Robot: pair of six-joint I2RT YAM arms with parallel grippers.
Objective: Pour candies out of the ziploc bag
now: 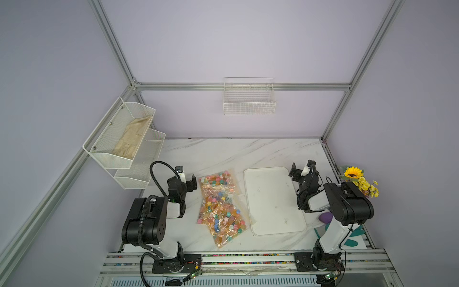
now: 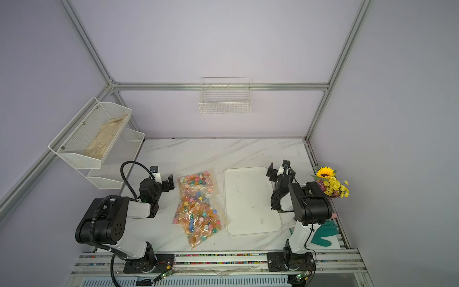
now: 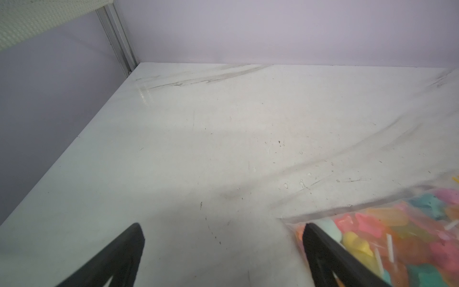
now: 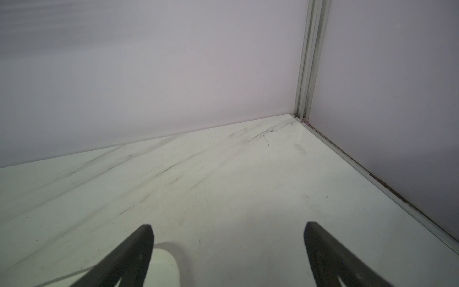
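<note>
A clear ziploc bag full of colourful star-shaped candies lies flat left of the table's middle, with more bagged candies at its far end; whether these form a second bag is unclear. A white tray lies empty to the right. My left gripper is open left of the candies, whose edge shows at the lower right of the left wrist view. My right gripper is open over the tray's far right corner area, nothing between its fingers.
A white wire shelf with beige cloth hangs at the left. A wire basket is on the back wall. Sunflowers and teal items stand at the right edge. The back of the marble table is clear.
</note>
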